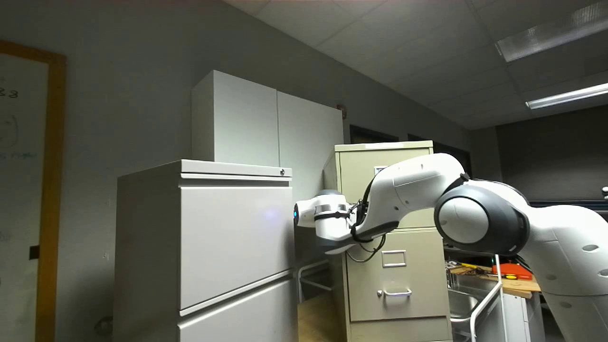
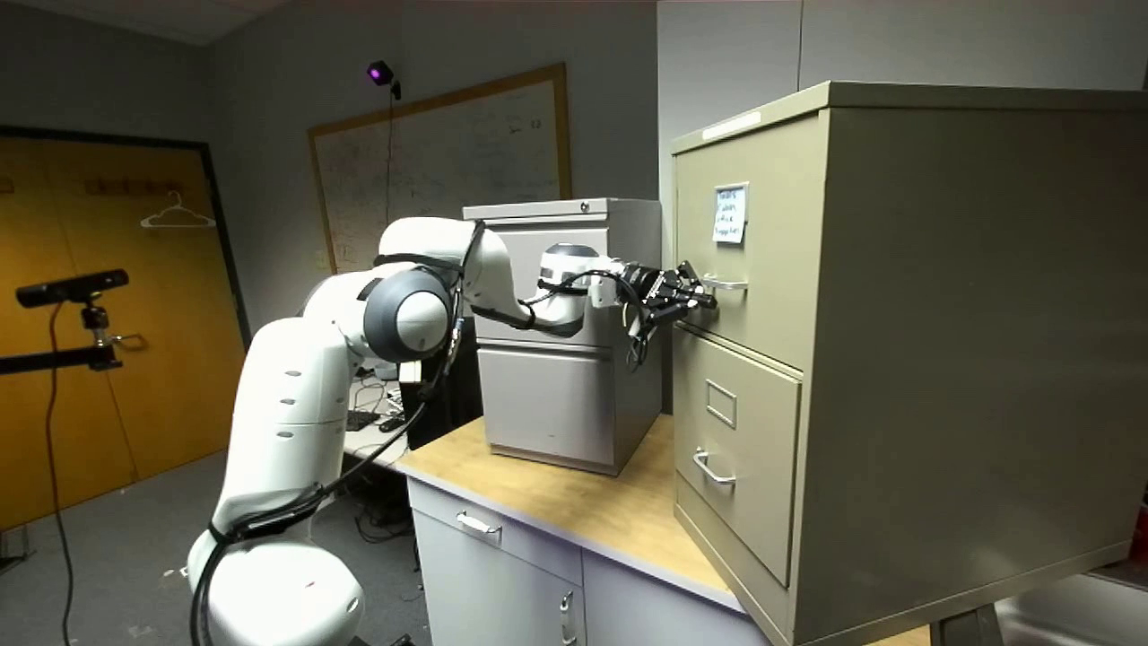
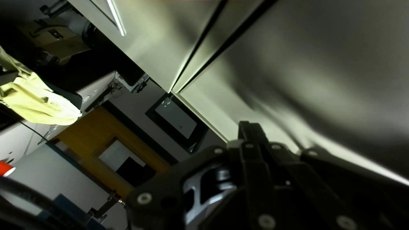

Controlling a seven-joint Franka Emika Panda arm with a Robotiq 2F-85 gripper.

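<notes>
A beige filing cabinet stands on the right in exterior view 2, both its drawers closed. My gripper is at the left end of the top drawer's silver handle; whether it touches the handle cannot be made out. In the wrist view the fingers are together, with nothing showing between them, close to a blurred metal cabinet face. From exterior view 1 the gripper is hidden behind the arm's wrist, in front of the beige cabinet's left edge.
A grey two-drawer cabinet stands close behind the arm's wrist, on the wooden counter. The beige cabinet's lower handle juts out below. Open floor lies to the left.
</notes>
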